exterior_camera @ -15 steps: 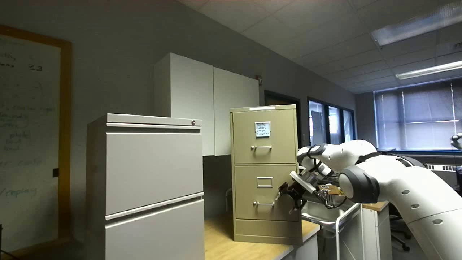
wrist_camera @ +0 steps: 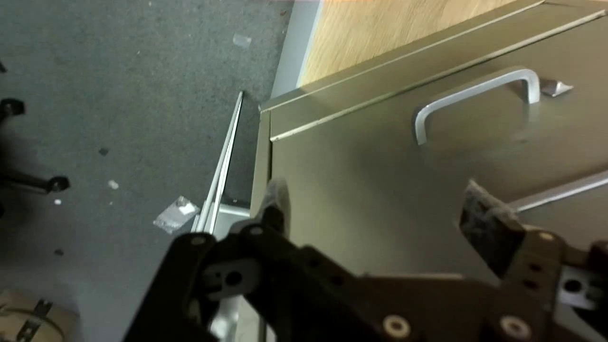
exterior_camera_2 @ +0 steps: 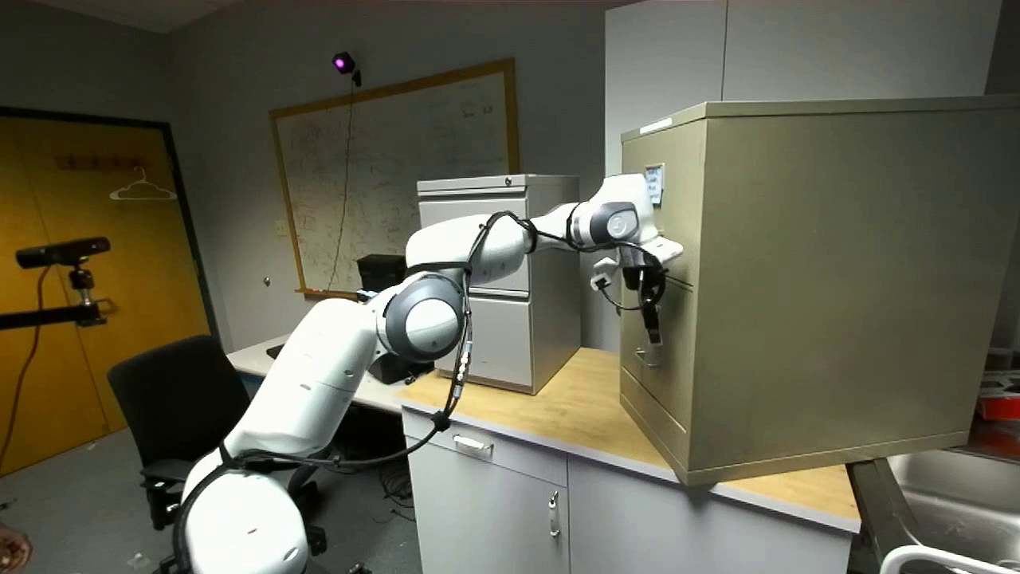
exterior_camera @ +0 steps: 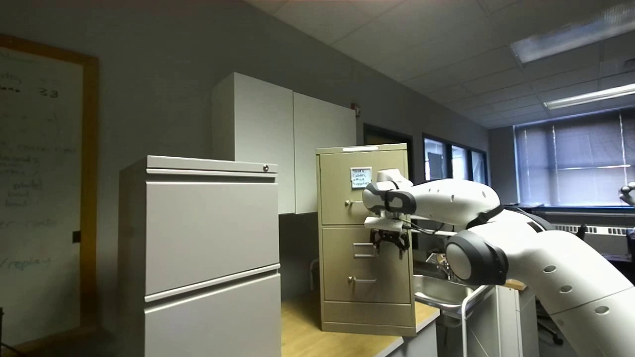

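Observation:
My gripper is open, its two fingers (wrist_camera: pixel 277 202) wide apart with nothing between them. It hangs pointing down in front of the tan filing cabinet (exterior_camera: pixel 366 315), which has two drawers, both shut. The lower drawer's metal handle (wrist_camera: pixel 476 94) lies ahead of the fingertips in the wrist view, clear of both. In exterior view 1 that lower handle (exterior_camera: pixel 364 280) sits below and left of the gripper (exterior_camera: pixel 390 250). The upper handle (exterior_camera: pixel 358 202) is partly hidden by the arm. From the side, the gripper (exterior_camera_2: pixel 654 336) is close to the drawer front; contact cannot be judged.
The tan cabinet stands on a wooden counter (exterior_camera_2: pixel 593 406). A grey filing cabinet (exterior_camera: pixel 211 232) is to its left, and a metal sink (exterior_camera: pixel 440 288) to its right. Wall cupboards (exterior_camera: pixel 324 143) hang behind. Free air lies between the two cabinets.
My gripper has risen and shifted left in exterior view 1, from beside the lower handle to above its right end. It has turned from a slant to pointing downward. The drawers look unmoved.

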